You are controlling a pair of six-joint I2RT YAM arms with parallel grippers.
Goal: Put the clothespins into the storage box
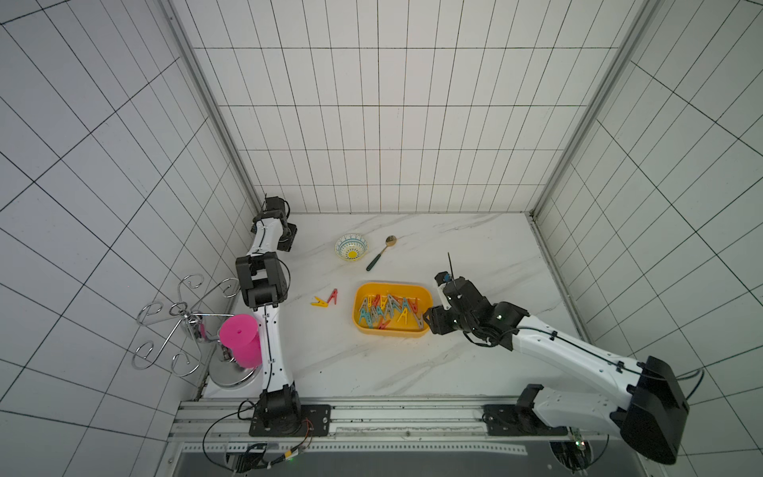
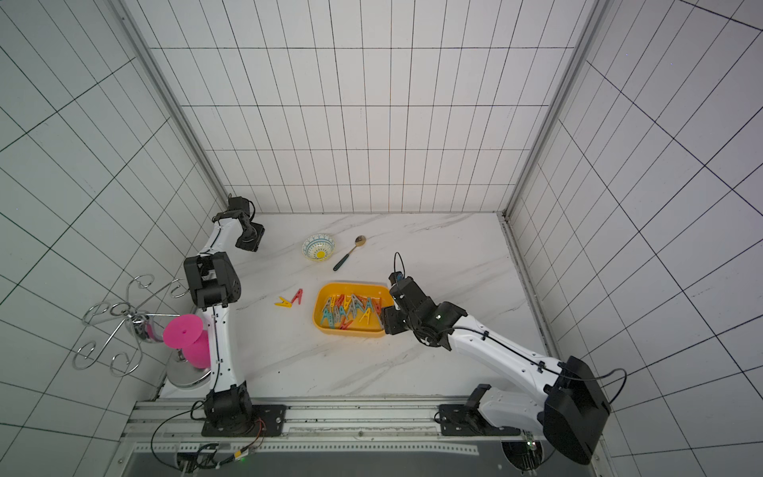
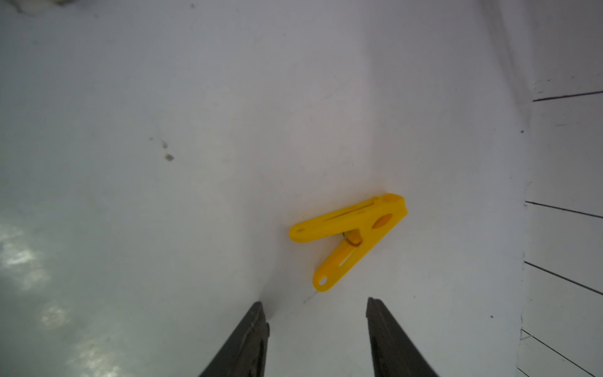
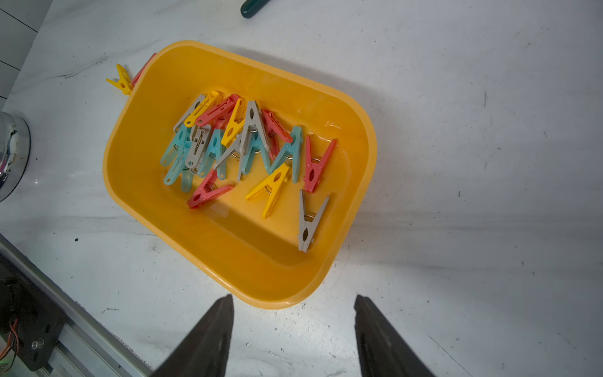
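Observation:
The storage box is a yellow tray [image 4: 245, 276] with several red, yellow, blue and grey clothespins lying in it. A yellow clothespin [image 1: 319, 302] and a red clothespin [image 1: 333, 295] lie on the table left of the box. In the left wrist view, another yellow clothespin [image 3: 358, 229] lies on the table beyond the fingertips of my left gripper, which is open and empty. This pin does not show in the top views. At the box's right side is my right gripper, its fingers apart and nothing between them.
A patterned bowl [image 1: 351, 247] and a spoon [image 1: 381, 253] sit behind the box. On the left, a metal rack holds a pink cup [image 1: 241, 341]. A tiled wall [image 3: 565, 188] stands close to the left gripper. Table space at the back right is clear.

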